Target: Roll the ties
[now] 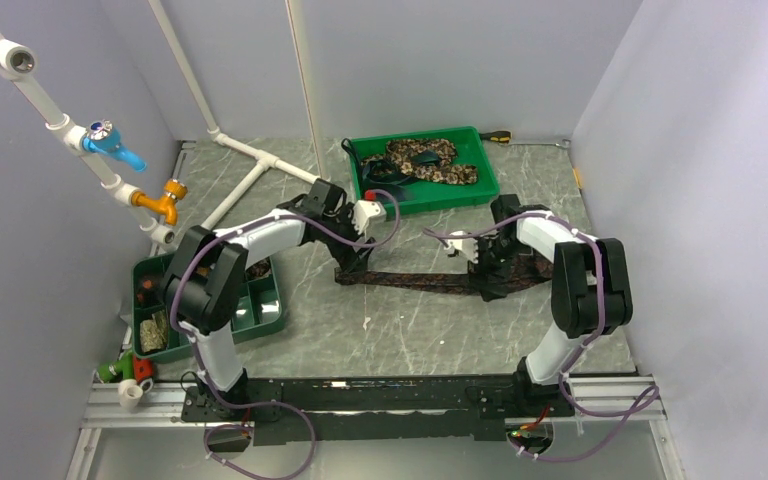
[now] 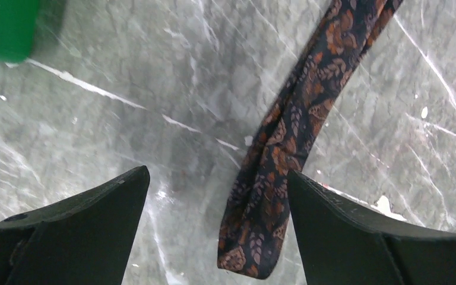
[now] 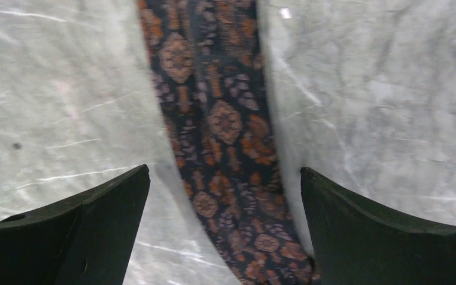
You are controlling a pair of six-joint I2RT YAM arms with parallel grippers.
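Note:
A dark tie with an orange-brown floral pattern [image 1: 410, 281] lies lengthwise across the marble table, folded narrow. My left gripper [image 1: 355, 258] hangs over its left end. In the left wrist view that end of the tie [image 2: 252, 231] lies between the open fingertips, ungripped. My right gripper [image 1: 485, 280] is low over the tie's right part, and in the right wrist view the flat cloth [image 3: 225, 148] runs between its wide-open fingertips [image 3: 224, 171]. The tie's far right end is partly hidden by the right arm.
A green tray [image 1: 472, 150] with more patterned ties stands at the back. A compartmented green box [image 1: 260, 320] sits at the left, beside white pipes [image 1: 240, 190]. The front middle of the table is clear.

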